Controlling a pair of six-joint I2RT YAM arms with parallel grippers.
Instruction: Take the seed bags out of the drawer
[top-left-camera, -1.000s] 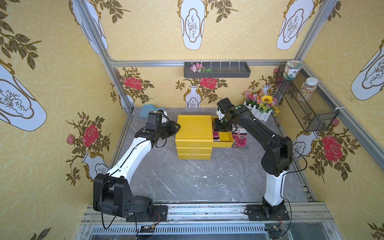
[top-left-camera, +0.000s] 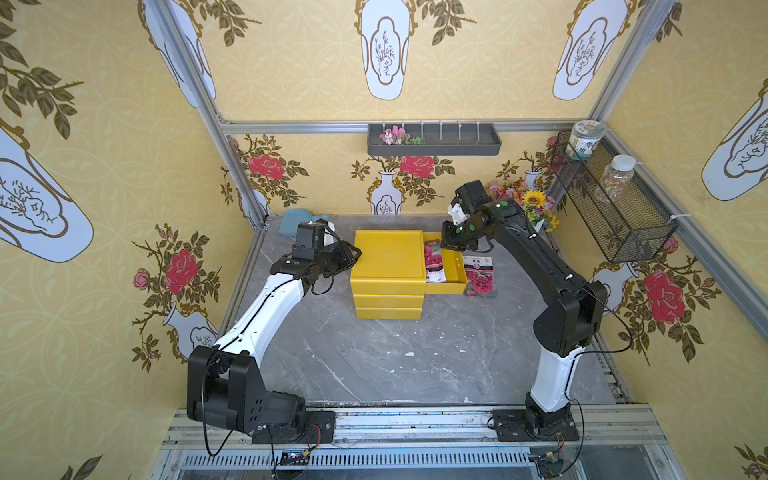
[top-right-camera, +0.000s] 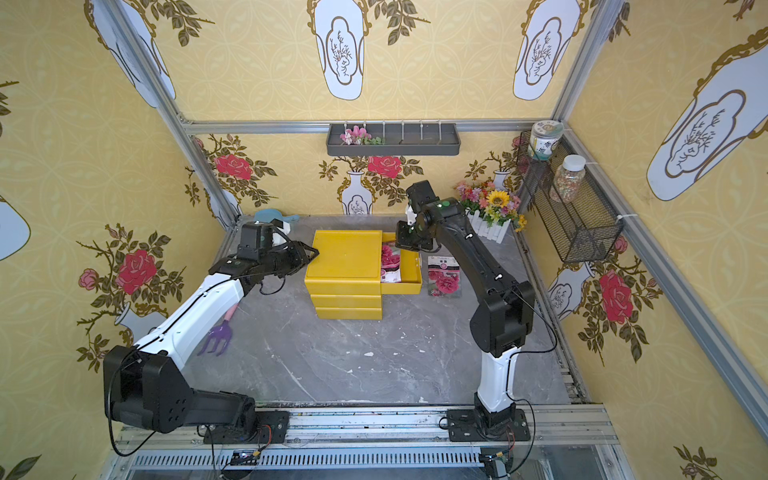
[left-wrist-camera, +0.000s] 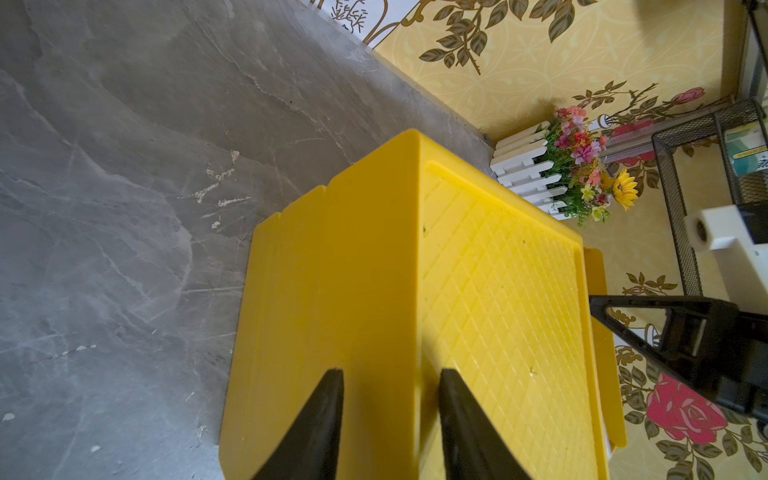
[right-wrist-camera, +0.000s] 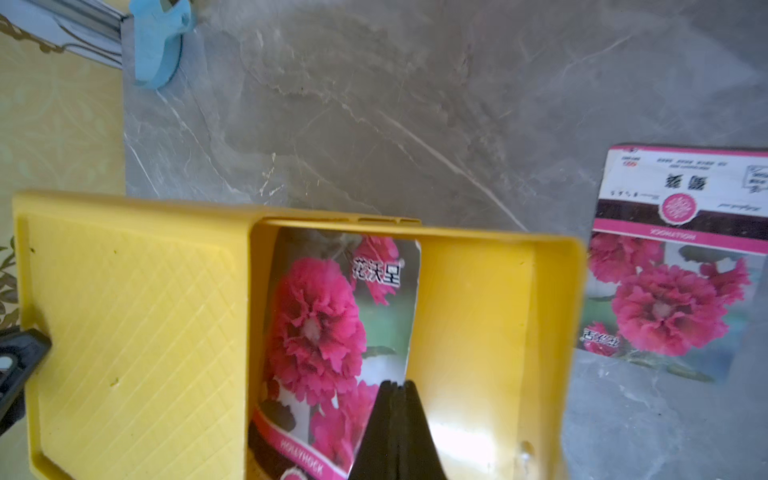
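One seed bag (right-wrist-camera: 320, 320) with a pink hollyhock lies flat in the pulled-out yellow drawer (right-wrist-camera: 480, 320), against the cabinet side. Above the drawer is my right gripper; its fingers meet with nothing between them, and the bag lies below and outside them. A second seed bag (right-wrist-camera: 672, 264) rests flat on the table beside the drawer. At the left side of the yellow cabinet (top-left-camera: 389, 254), my left gripper has its two fingers apart, on either side of the cabinet's edge, which runs between them.
A potted bunch of flowers (top-right-camera: 489, 204) stands at the back right. The mesh basket (top-left-camera: 612, 196) with jars hangs on the right wall. Behind the cabinet's left lies a light blue tool (right-wrist-camera: 160, 40). Table space in front of the cabinet is clear.
Down in the yellow drawer, the fingers of my right gripper closed without catching the seed bag. My right gripper has risen and shifted slightly right. The bag stays in the drawer. The left arm has held still.
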